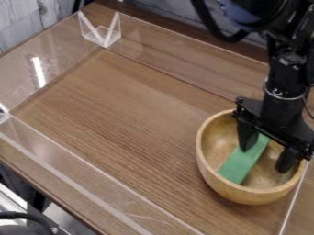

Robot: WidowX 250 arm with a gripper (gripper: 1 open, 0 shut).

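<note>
A yellowish wooden bowl (227,191) sits at the right of the wooden table, holding a long green object (240,163). The black gripper (267,145) is down inside the bowl from above, its fingers open on either side near the green object's upper end. The black wrist hides part of the bowl's far side, so contact with the object is unclear.
A clear plastic holder (101,27) stands at the back left. Black cables lie at the bottom left. The middle and left of the table (110,119) are clear.
</note>
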